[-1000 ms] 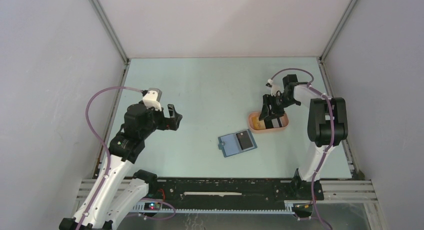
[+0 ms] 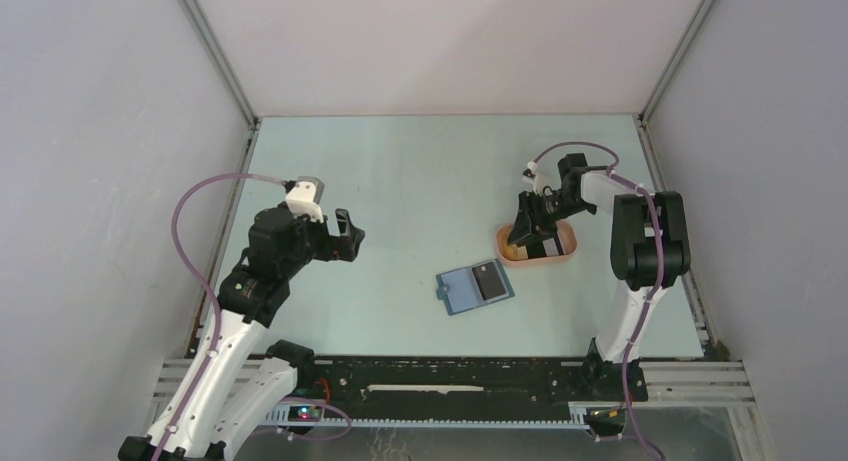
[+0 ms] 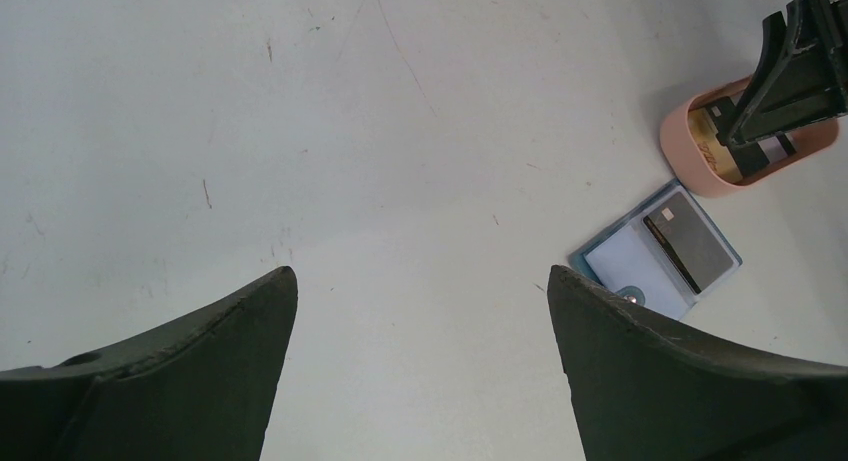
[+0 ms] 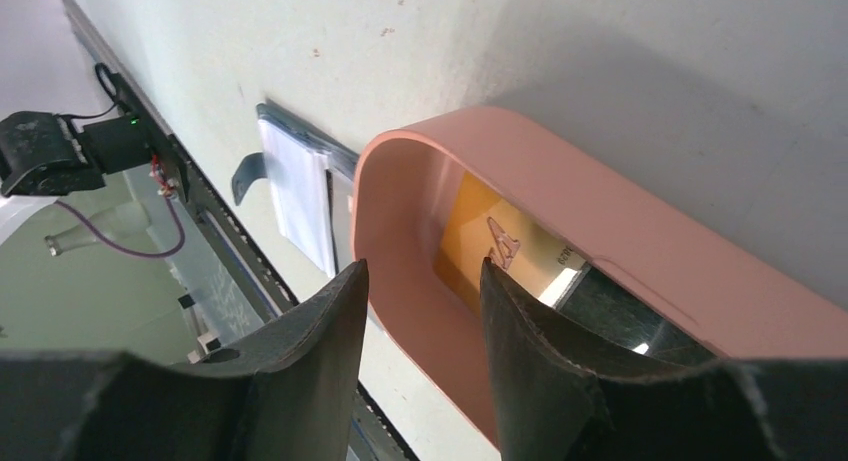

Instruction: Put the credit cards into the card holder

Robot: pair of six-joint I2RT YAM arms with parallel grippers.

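The blue-grey card holder [image 2: 462, 291] lies unfolded on the table, left of a pink oval basket [image 2: 541, 262]. Inside the basket rest a yellow-orange card [image 4: 505, 243] and a dark card [image 4: 625, 321]; in the top view a pale strip [image 2: 551, 247] shows beside the dark one. My right gripper is over the basket, its fingertips apart, with no card visibly held between them. From the left wrist view its black fingers [image 3: 785, 91] reach down over the basket's opening. Far to the left, my left gripper [image 2: 350, 236] stands open and empty above bare table.
A dark panel [image 3: 686, 239] covers one half of the holder, and a small tab [image 2: 442, 293] sticks out at its left edge. The basket wall [image 4: 600, 201] rises close around the right fingers. Most of the middle and back of the table is free.
My right gripper has shifted slightly left and toward the table's front over the basket. The left arm, basket and card holder have stayed in place.
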